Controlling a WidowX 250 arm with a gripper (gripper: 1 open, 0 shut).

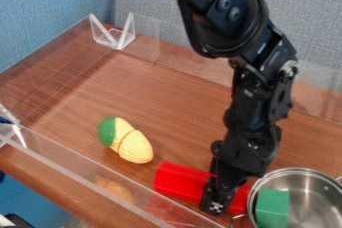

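Observation:
The black gripper [221, 187] reaches down over a red block [179, 181] at the bottom centre, its fingers shut on the block near its right part. A steel pot [315, 190] sits at the bottom right, close against the block's right end, with a green block [271, 208] inside it. A yellow corn-like toy with a green end [132, 145] lies to the left on the wooden table [114, 87].
Clear plastic walls edge the table at front and back, with white brackets [114, 36] at the back left and on the left edge. The middle and back left of the table are free.

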